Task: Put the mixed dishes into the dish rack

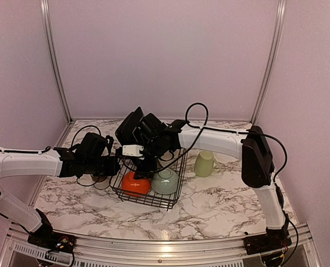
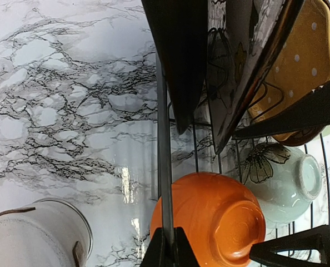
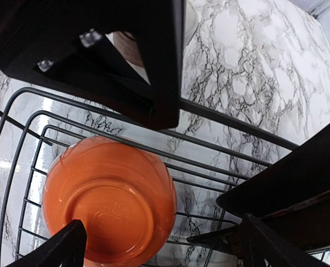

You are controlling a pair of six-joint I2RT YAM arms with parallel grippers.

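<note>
An orange bowl (image 3: pixel 109 208) lies upside down in the black wire dish rack (image 1: pixel 148 201), and a pale green bowl (image 1: pixel 165 182) is upturned beside it. Dark plates (image 1: pixel 130 127) stand on edge toward the rack's back, with a brown dotted plate (image 2: pixel 306 61) near them in the left wrist view. My left gripper is shut on the rack's rim wire. Over the bowls, my right gripper (image 1: pixel 145 173) is part open; one finger (image 2: pixel 287 245) appears beside the orange bowl's foot in the left wrist view. Nothing shows held between its fingers.
A light green mug (image 1: pixel 204 163) stands on the marble table right of the rack. Partly behind the left arm is a whitish cup (image 2: pixel 37 239), left of the rack. Table space in front of the rack (image 1: pixel 154 222) is clear.
</note>
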